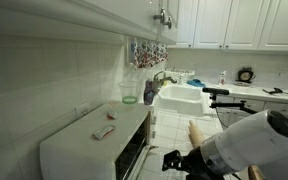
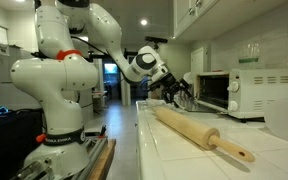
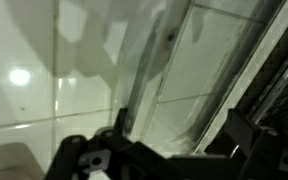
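Note:
My gripper stands open in the wrist view, with nothing visible between its dark fingers. In exterior view 1 the gripper (image 1: 174, 163) hangs in front of the white toaster oven (image 1: 69, 150). The oven's dark front opening (image 1: 133, 152) is partly visible there. Exterior view 2 has the same oven (image 2: 267, 92) against the wall, with the gripper (image 2: 170, 92) just left of its front. A pale bar (image 3: 152, 60) runs under the gripper, apparently the lowered door's handle. Along the right edge shows a dark wire rack (image 3: 282, 85). Contact with the door cannot be judged.
A wooden rolling pin (image 2: 189, 129) lies on the white tiled counter (image 2: 159, 160). Small packets (image 1: 104, 131) rest on top of the oven. Beyond it are a green-tinted container (image 1: 129, 92) and a sink (image 1: 181, 97). White cabinets (image 1: 114, 10) hang above.

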